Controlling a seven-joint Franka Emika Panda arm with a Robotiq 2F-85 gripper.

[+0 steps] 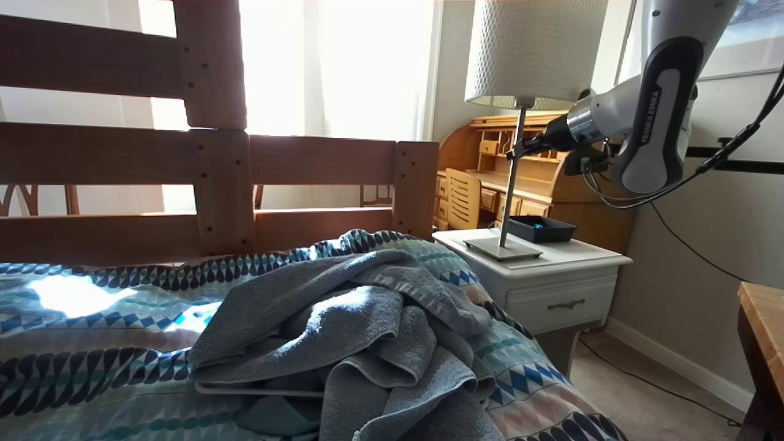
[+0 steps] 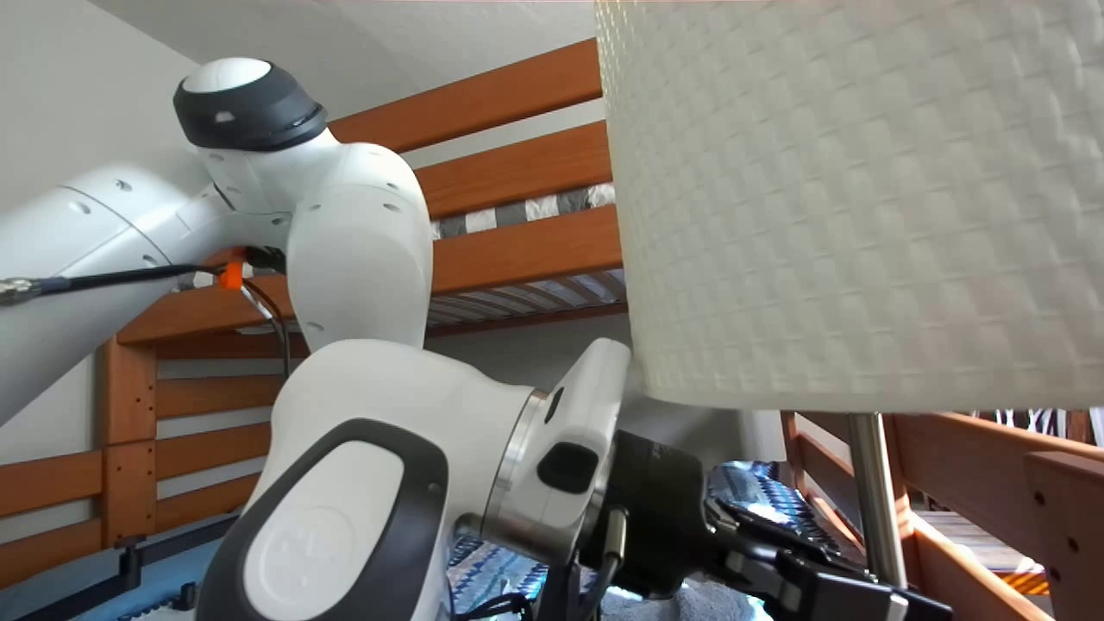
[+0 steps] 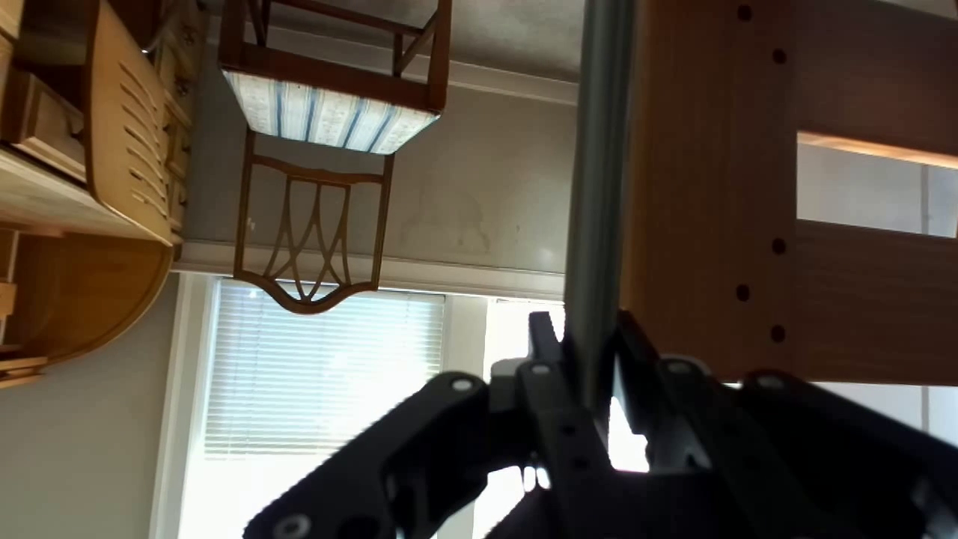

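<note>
The lamp's slim metal pole rises from a square base on the white nightstand to a pale textured shade. At mid-height, below the shade, my gripper is shut on the pole. In the wrist view the pole runs down between the black fingers, one on each side. Exterior view 2 shows the shade large at the right, with the pole passing behind the gripper's dark fingers.
A black tray sits behind the lamp base on the nightstand. The bed holds a crumpled grey towel. A wooden bed frame stands close to the pole, and a roll-top desk is behind the arm.
</note>
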